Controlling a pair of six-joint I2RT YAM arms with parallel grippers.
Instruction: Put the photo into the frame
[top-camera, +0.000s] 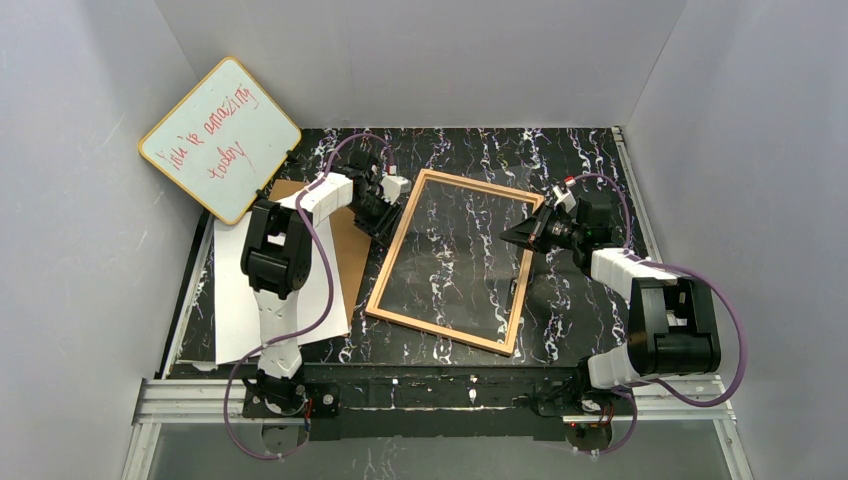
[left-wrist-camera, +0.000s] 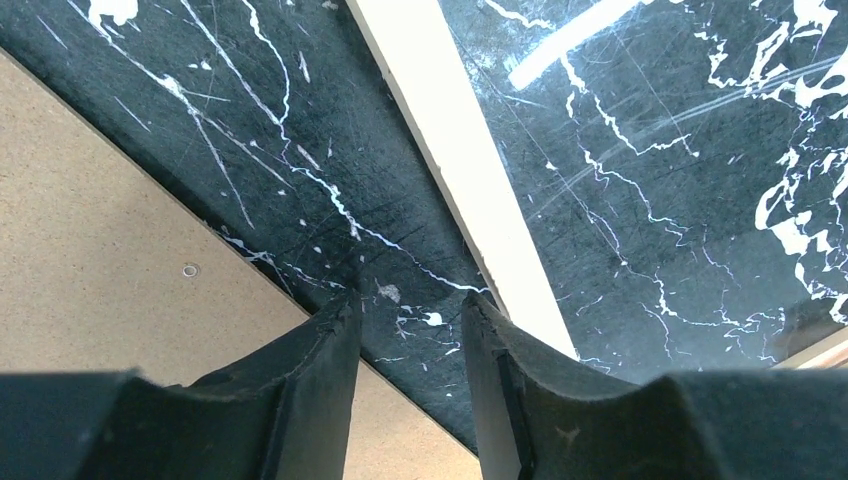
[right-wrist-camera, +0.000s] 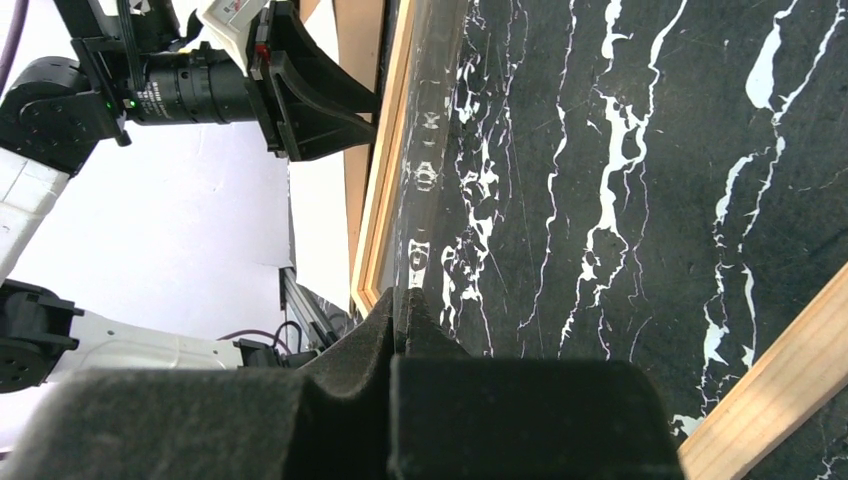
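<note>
A wooden picture frame (top-camera: 463, 333) lies tilted on the black marbled table, with its left bar (left-wrist-camera: 475, 175) close in the left wrist view. My right gripper (top-camera: 507, 238) is above the frame's right side, shut on a clear sheet (right-wrist-camera: 425, 170) seen almost edge-on in the right wrist view. That sheet spans much of the frame's opening; whether it rests inside all round I cannot tell. Beside the left bar, my left gripper stands open, with table and the brown board's edge visible between its fingers. No printed picture can be made out.
A white sheet (top-camera: 232, 300) and a brown backing board (top-camera: 351, 260) lie on the left, partly under my left arm. Behind them leans a whiteboard (top-camera: 220, 140) with red writing. Table right of the frame is bare toward the front.
</note>
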